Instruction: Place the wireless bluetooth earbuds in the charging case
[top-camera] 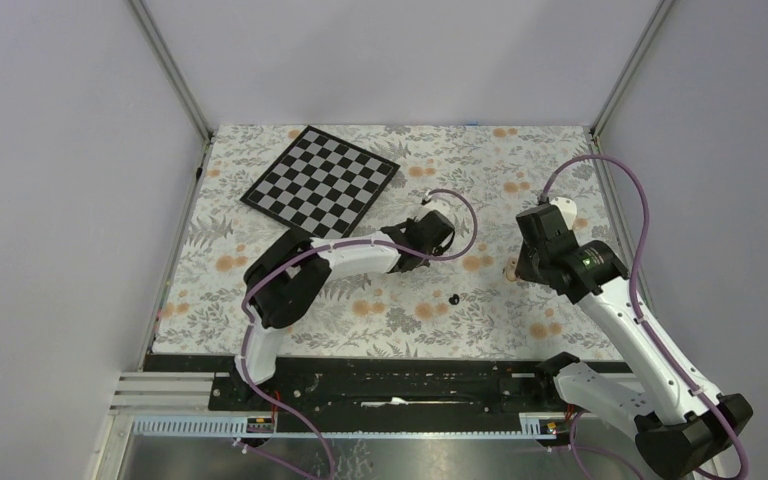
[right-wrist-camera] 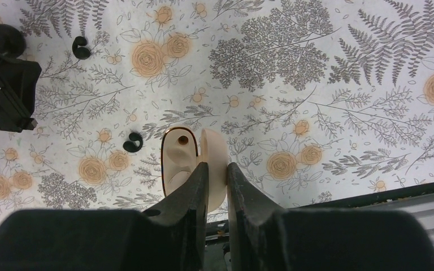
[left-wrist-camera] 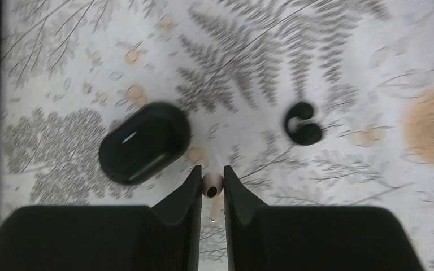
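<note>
A pale beige earbud [left-wrist-camera: 212, 185] is pinched in my left gripper, which is shut on it; the stem sticks out below the tips. In the right wrist view the left gripper hangs at the left, apart from the case. My right gripper is shut on the beige charging case [right-wrist-camera: 179, 158], whose lid stands open. One dark round hollow shows in the case's upper part; its lower part is pale and partly hidden by a finger. From the top, the case [top-camera: 510, 270] peeks out beside the right gripper.
A glossy black case [left-wrist-camera: 145, 143] and a black earbud [left-wrist-camera: 303, 124] lie on the patterned cloth. Another black earbud [right-wrist-camera: 133, 142] rests between my two grippers. At the back left is a checkered board [top-camera: 322, 182]. The cloth between the grippers is mostly clear.
</note>
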